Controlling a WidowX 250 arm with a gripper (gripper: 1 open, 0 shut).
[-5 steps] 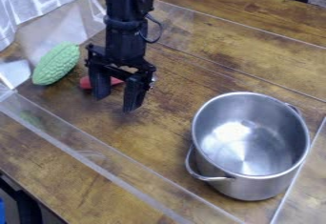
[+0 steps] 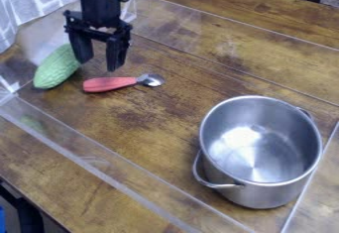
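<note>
The black gripper (image 2: pixel 99 47) is raised at the upper left, its two fingers apart with nothing seen between them. Below it lies a spoon with a red handle (image 2: pixel 110 83), its metal bowl pointing right. A green corn-shaped object (image 2: pixel 56 66) lies left of the spoon, near the gripper's left side. At the lower right stands a large steel pot (image 2: pixel 259 148) with side handles, empty.
The wooden table (image 2: pixel 159 158) is bare in the middle and at the back right. Clear panels edge it along the left, front and right. A pale, crumpled-looking material (image 2: pixel 27 14) is at the upper left.
The gripper has moved back and to the left, up the view away from the middle, uncovering the spoon. The spoon, green object and pot lie where they were.
</note>
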